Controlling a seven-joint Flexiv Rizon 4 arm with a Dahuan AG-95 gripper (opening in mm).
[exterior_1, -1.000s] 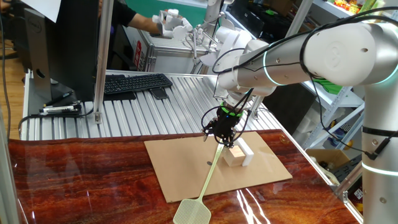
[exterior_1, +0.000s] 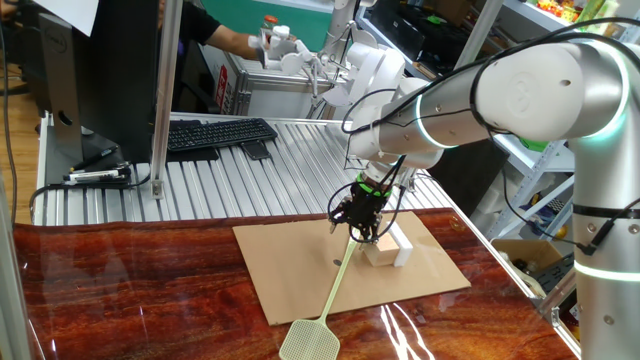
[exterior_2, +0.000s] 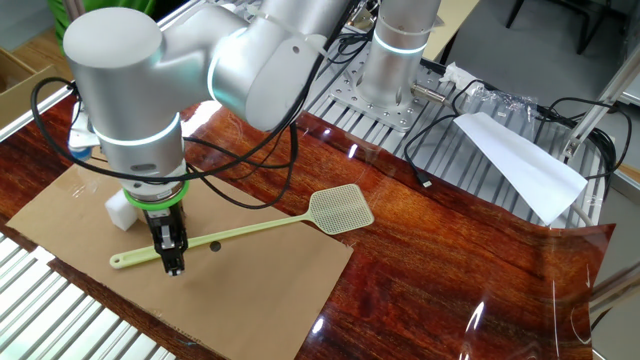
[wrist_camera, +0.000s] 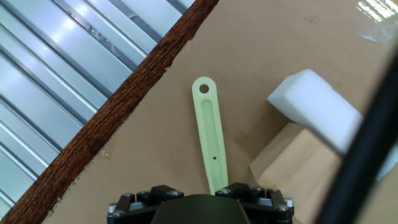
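Observation:
A pale green fly swatter (exterior_1: 343, 275) lies flat, its handle on a cardboard sheet (exterior_1: 285, 265) and its mesh head over the dark wood. In exterior view 2 my gripper (exterior_2: 174, 268) points down above the handle (exterior_2: 250, 229). The wrist view shows the handle's holed end (wrist_camera: 208, 115) ahead of the gripper, whose two fingers stand apart at the bottom edge. The handle runs down towards the right finger (wrist_camera: 239, 191) and disappears there. The fingers look open, and no grasp on the handle shows.
Right of the handle in the wrist view, a wooden block (wrist_camera: 298, 165) rests against a white block (wrist_camera: 317, 106). Bare cardboard lies to the handle's left, up to the wooden edge (wrist_camera: 112, 115). A keyboard (exterior_1: 220, 135) sits on the slatted metal surface behind.
Over the last second the arm has shifted slightly and my gripper has come a little lower towards the handle. The swatter and blocks have stayed put.

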